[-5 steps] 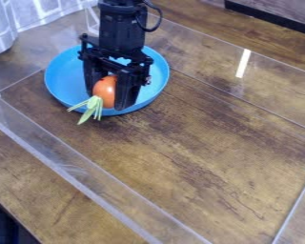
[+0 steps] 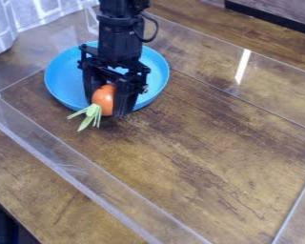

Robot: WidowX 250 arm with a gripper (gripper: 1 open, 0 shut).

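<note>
A blue plate (image 2: pixel 156 74) sits at the upper left of the table. At its front rim is an orange carrot (image 2: pixel 104 98) with pale green leaves. My black gripper (image 2: pixel 108 88) is down over the plate with its fingers around the carrot; whether they touch it is unclear.
The wooden table (image 2: pixel 206 172) is bare across the right and front. Clear plastic strips run along the left and right sides, and a grey-and-white patterned cloth hangs at the top left. A dark edge is at the top right.
The gripper has moved slightly lower over the carrot, and the leaves sit slightly lower in view.
</note>
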